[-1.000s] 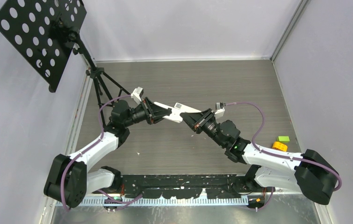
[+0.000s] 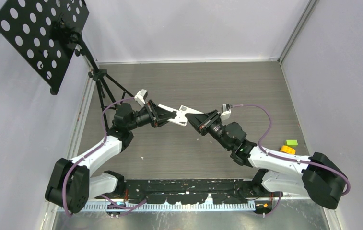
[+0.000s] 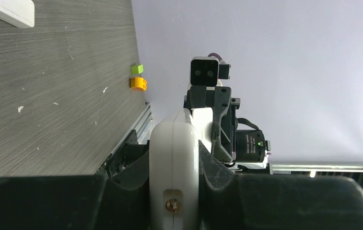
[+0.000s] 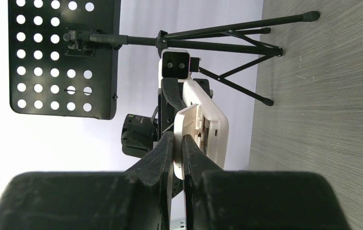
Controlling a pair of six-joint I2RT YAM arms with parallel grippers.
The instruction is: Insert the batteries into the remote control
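The white remote [image 2: 179, 121] is held in the air over the middle of the table, with my left gripper [image 2: 174, 114] shut on it. In the left wrist view, the remote's narrow end [image 3: 172, 163] points at the camera. From the right, my right gripper [image 2: 188, 115] reaches in close. In the right wrist view, the remote [image 4: 218, 127] shows an uncovered recess along its inner side. A thin white cover [image 4: 186, 120] stands out against that side, its lower edge snug between my right fingers. I cannot make out any battery.
An orange piece [image 2: 287, 150] and a green block [image 2: 290, 143] lie at the table's right edge. A black perforated stand [image 2: 35, 36] with tripod legs is at the back left. Most of the table [image 2: 193, 76] is bare below the arms.
My right gripper shifted slightly left. A pale recess in the remote shows more in the top view than 0.9 s ago. The left arm stays still.
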